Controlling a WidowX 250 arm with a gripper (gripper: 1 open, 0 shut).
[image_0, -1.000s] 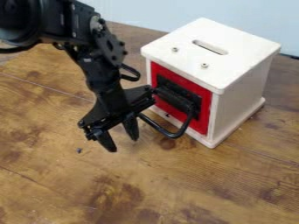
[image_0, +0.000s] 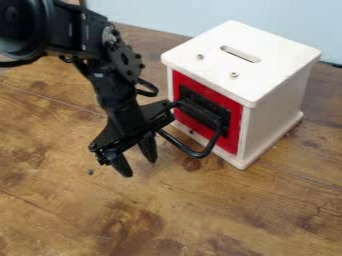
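My black gripper (image_0: 136, 160) hangs low over the wooden floor, left of a white wooden box (image_0: 275, 103) with a red front panel (image_0: 231, 132). Its fingers point down and stand apart, with nothing seen between them. A black part (image_0: 203, 108) is set in the red panel, and a black cable or handle loops from it toward my gripper's body. Whether that loop touches the gripper is hard to tell.
Bare wooden surface (image_0: 80, 215) fills the front and left of the view. The box has a slot and screws on top. A pale wall (image_0: 267, 15) stands behind.
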